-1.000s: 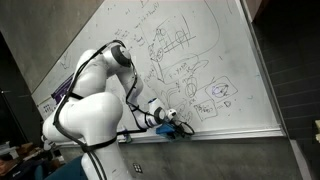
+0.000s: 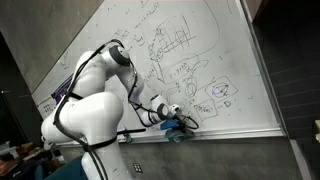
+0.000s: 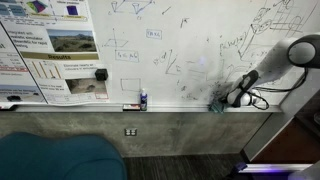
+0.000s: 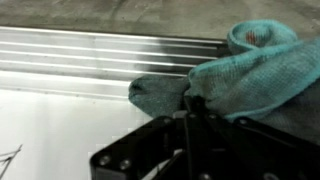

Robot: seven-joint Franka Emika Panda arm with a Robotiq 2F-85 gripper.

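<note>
A teal and grey cloth [image 4: 255, 75] lies bunched at the tips of my gripper in the wrist view, with folds to both sides of the fingers. The gripper is shut with cloth gathered at its fingertips, whose ends are hidden in the folds. In exterior view 1 the cloth [image 2: 176, 134] hangs low at the bottom edge of the whiteboard [image 2: 225, 65], just above the metal ledge [image 2: 240, 132]. Exterior view 2 shows the cloth [image 3: 217, 104] against the board's lower right, under the gripper.
Black drawings and writing [image 3: 128, 57] cover parts of the board. On the ledge further left stand a spray bottle [image 3: 143, 99] and an eraser [image 3: 131, 107]. A poster [image 3: 48, 52] fills the far left, and a teal chair [image 3: 65, 155] stands below.
The gripper's end has shifted and tilted slightly at the board's bottom edge, and more of the cloth shows beneath it. The rest of the arm looks nearly unchanged.
</note>
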